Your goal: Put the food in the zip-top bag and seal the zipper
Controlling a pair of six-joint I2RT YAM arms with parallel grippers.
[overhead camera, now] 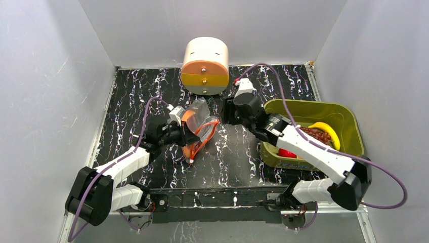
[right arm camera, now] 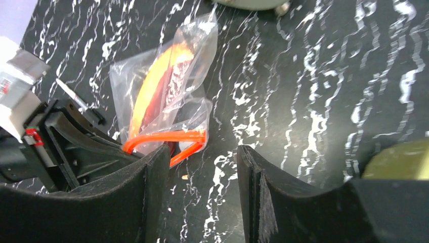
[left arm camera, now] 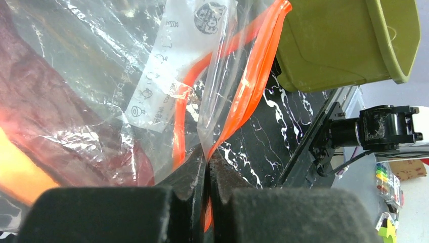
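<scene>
The clear bag with an orange zipper band (right arm camera: 167, 135) has food inside: an orange-yellow piece (right arm camera: 146, 96) and something reddish. My left gripper is shut on the bag's orange edge, with only one band pinched between its fingers. Beyond that grip the orange rim (left arm camera: 253, 76) spreads into a loop, so part of the mouth gapes. To the right of the bag, apart from it, my right gripper stands open with nothing between its fingers.
A green bin (overhead camera: 349, 116) on the right holds a banana (overhead camera: 326, 132), dark red grapes (overhead camera: 314, 133) and a red item (overhead camera: 286, 153). At the back stands a cream rounded box with drawers (overhead camera: 204, 61). A pen (right arm camera: 76, 96) lies left of the bag.
</scene>
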